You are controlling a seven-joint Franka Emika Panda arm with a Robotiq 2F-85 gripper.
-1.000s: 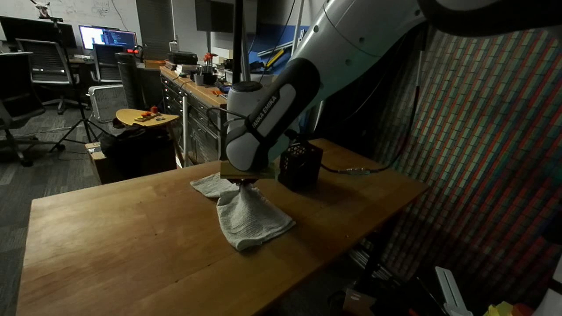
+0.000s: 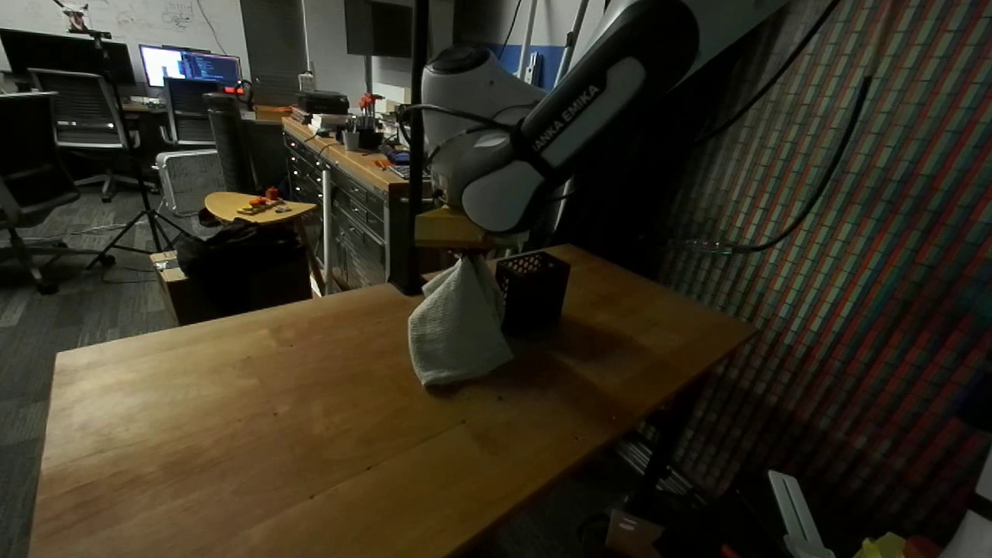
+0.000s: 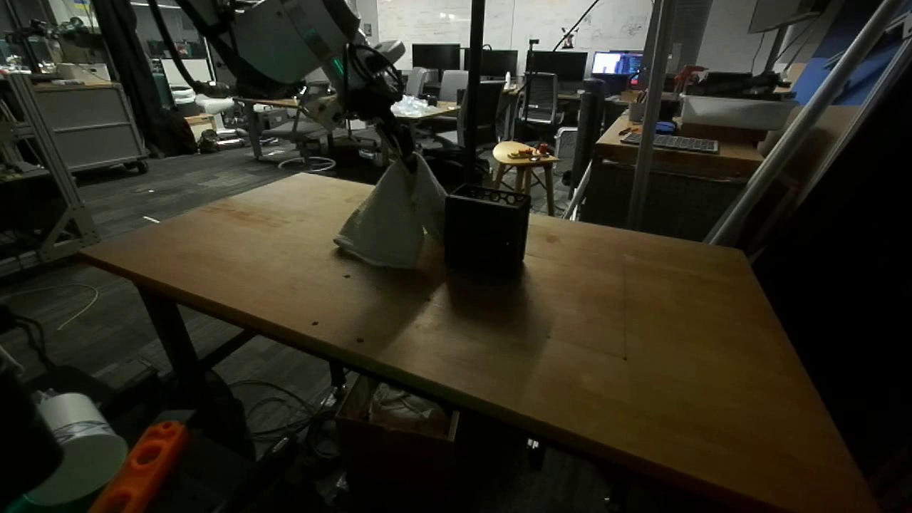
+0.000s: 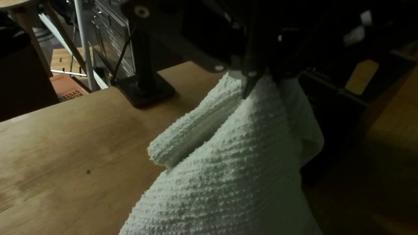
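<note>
A pale, ribbed towel (image 2: 456,325) hangs in folds from my gripper, which is shut on it near the top. Its lower edge comes down close to the table; whether it touches the wood I cannot tell. In the second exterior view the towel (image 3: 389,218) spreads out like a tent beneath the fingers. Right beside it stands a black box (image 3: 485,229) with a perforated side, upright on the table. The wrist view shows the towel's folds widening below the dark fingers, with the box mostly in shadow to the right.
The wooden table (image 2: 232,409) is bare to the left and in front of the towel. A dark post (image 4: 143,78) is fixed at the table's back edge, close to the arm. Beyond that edge are a small stool (image 2: 260,206) and a drawer bench (image 2: 358,177).
My gripper has risen and shifted right toward the black box, lifting the towel. Before, the towel lay partly spread on the table; now it hangs gathered.
</note>
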